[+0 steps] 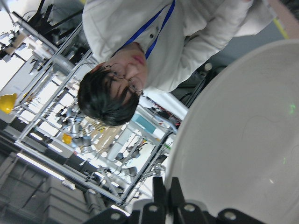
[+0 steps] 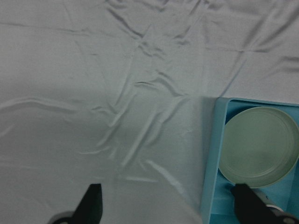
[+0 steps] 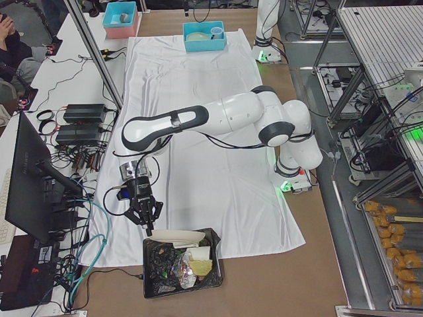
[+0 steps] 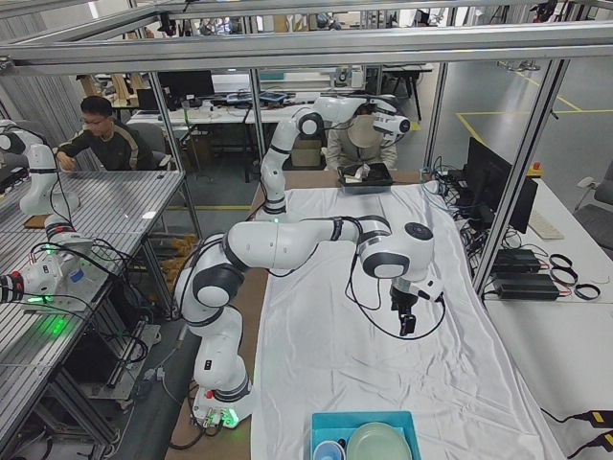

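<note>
A white oval plate (image 3: pixel 178 234) is held on edge by my left gripper (image 3: pixel 149 228), above the back part of a black bin (image 3: pixel 151 284) with crumpled wrappers, white items and a yellow piece. In the left wrist view the plate (image 1: pixel 243 130) fills the right side, clamped between the fingers. My right gripper hangs open over the white cloth, beside a blue tub (image 2: pixel 212 154) holding a pale green plate (image 2: pixel 259 144) and a partly hidden object.
The white cloth (image 3: pixel 192 79) is largely clear between the black bin and the blue tub. A monitor (image 3: pixel 33 178) and cables line the left side. A person (image 1: pixel 121 79) shows close by in the left wrist view.
</note>
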